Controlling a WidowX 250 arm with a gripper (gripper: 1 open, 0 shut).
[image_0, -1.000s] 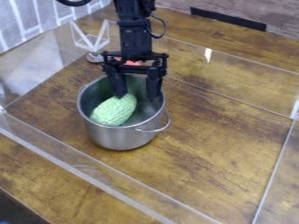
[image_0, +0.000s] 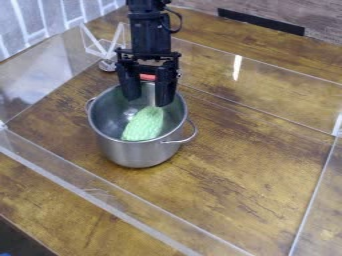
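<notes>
A steel pot (image_0: 140, 149) with side handles stands on the wooden table. A pale green oblong vegetable (image_0: 144, 124), textured like cabbage or corn, lies inside it. The black gripper (image_0: 147, 90) hangs open over the pot's back rim, above the vegetable, with nothing seen between its fingers. A red object (image_0: 148, 77) is partly hidden behind the gripper.
A white wire-like object (image_0: 99, 48) stands at the back left. Clear plastic panels edge the left and front. The wooden table (image_0: 247, 170) is clear on the right.
The green vegetable has shifted rightward in the pot since a second ago. The gripper has moved slightly and sits higher over the pot.
</notes>
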